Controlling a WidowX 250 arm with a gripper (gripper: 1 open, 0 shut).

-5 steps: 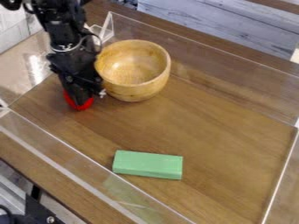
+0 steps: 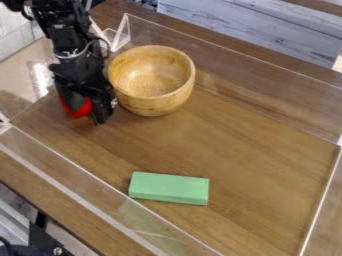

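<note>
My black gripper [image 2: 88, 100] is low at the left side of the wooden table, with its fingers open around or over a red object [image 2: 75, 105], which is partly hidden behind it. A wooden bowl [image 2: 151, 80] stands just to the right of the gripper. A green block [image 2: 168, 188] lies flat toward the front of the table.
Clear plastic walls [image 2: 317, 200] border the table. The middle and right of the wooden surface [image 2: 254, 130] are bare. A pale planked wall stands behind at the top right.
The gripper has shifted slightly to the left, and the red object has moved left too. The bowl and green block look unmoved.
</note>
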